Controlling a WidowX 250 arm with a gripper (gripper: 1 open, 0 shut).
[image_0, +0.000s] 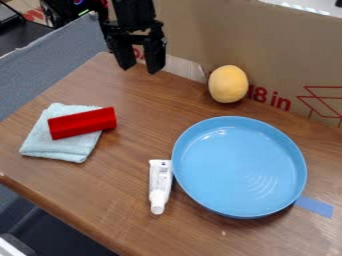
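Observation:
My black gripper (140, 60) is at the top of the view, open, with nothing between its fingers, above the back of the wooden table. A red block (83, 122) lies on a folded pale blue cloth (54, 147) at the left. A white tube (159, 186) lies at the front, beside a blue plate (239, 166). A yellow egg-shaped object (229, 84) stands at the back right.
A cardboard wall (291, 62) with red printing closes off the back. The middle of the wooden table (134, 120) is clear. A strip of blue tape (313, 206) is at the right.

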